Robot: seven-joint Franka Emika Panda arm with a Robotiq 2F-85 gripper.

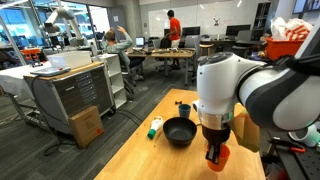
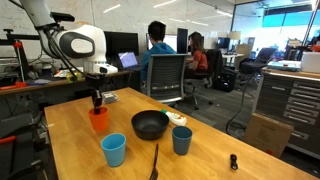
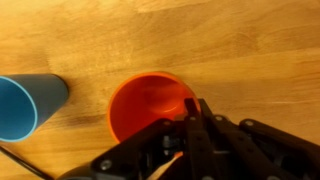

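Note:
An orange-red cup (image 2: 99, 120) is upright over the near-left part of the wooden table. My gripper is shut on its rim, one finger reaching inside the cup in the wrist view. Exterior view 1 has the white arm coming down from above, with the gripper (image 1: 213, 151) at the cup (image 1: 219, 158). A light-blue cup (image 2: 114, 150) stands close by, apart from it; the wrist view puts this blue cup (image 3: 32, 106) at the left. Whether the orange cup's base touches the table cannot be told.
A black pan (image 2: 150, 124) sits beyond the cups, with a darker blue cup (image 2: 181, 140) to its right. A dark utensil (image 2: 154, 164) lies near the table's front, and a green-white bottle (image 1: 155, 127) beside the pan. Much of the table's left is bare.

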